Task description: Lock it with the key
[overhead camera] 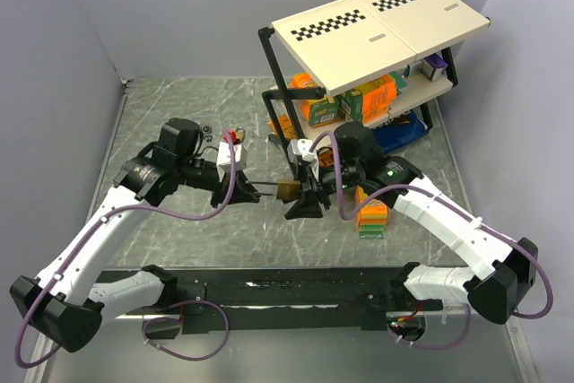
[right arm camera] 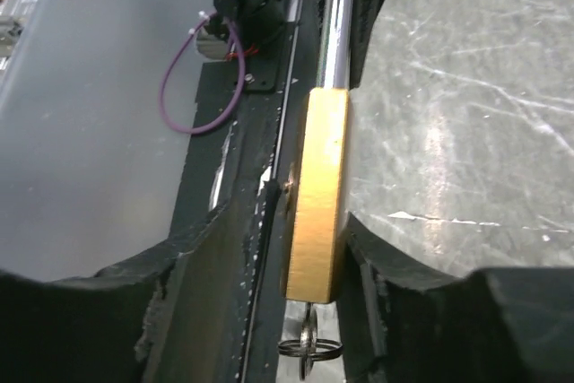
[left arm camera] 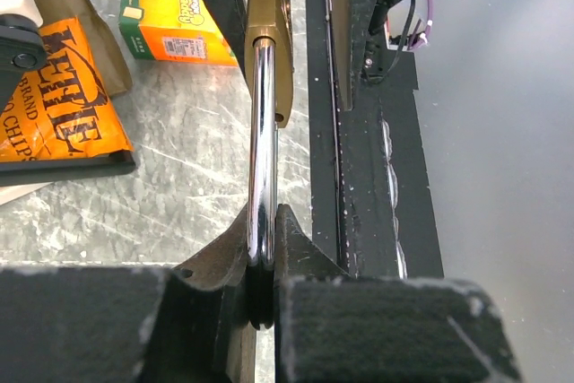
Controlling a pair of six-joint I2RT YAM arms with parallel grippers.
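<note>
A brass padlock (overhead camera: pixel 288 190) hangs in the air between the two arms, with its long chrome shackle (left arm camera: pixel 262 150) toward my left gripper (overhead camera: pixel 240 193), which is shut on that shackle. My right gripper (overhead camera: pixel 305 200) is at the lock's body. In the right wrist view the brass body (right arm camera: pixel 317 195) fills the space between the fingers, with a key bow and ring (right arm camera: pixel 308 345) sticking out below it; the fingers are part open, and I cannot tell whether they touch it.
A shelf rack (overhead camera: pixel 377 33) with snack boxes and bags stands at the back right. Orange boxes (overhead camera: pixel 371 213) lie right of my right gripper. Small loose items lie on the marble table behind my left gripper. The front left of the table is clear.
</note>
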